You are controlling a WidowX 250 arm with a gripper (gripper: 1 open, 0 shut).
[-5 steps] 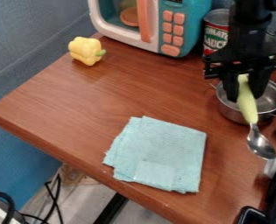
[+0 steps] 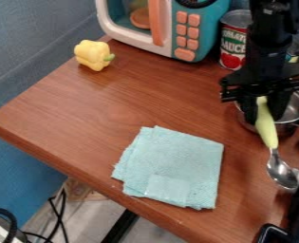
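My black gripper (image 2: 263, 93) is at the upper right, shut on the pale yellow-green handle of a spoon (image 2: 266, 123), whose metal bowl hangs down at the right. Behind the spoon is a steel pot (image 2: 292, 112), partly hidden by the gripper and handle. A folded light-blue cloth (image 2: 167, 171) lies on the wooden table (image 2: 76, 123). A yellow pepper (image 2: 93, 55) sits at the back left of the table.
A toy microwave (image 2: 164, 28) stands at the back, with a red-labelled can (image 2: 233, 47) beside it. The left and middle of the table are clear except for the yellow pepper and the folded cloth. Cables lie on the floor at lower left.
The gripper and spoon have shifted slightly over the last second, with the spoon's bowl now a little lower than a second ago.
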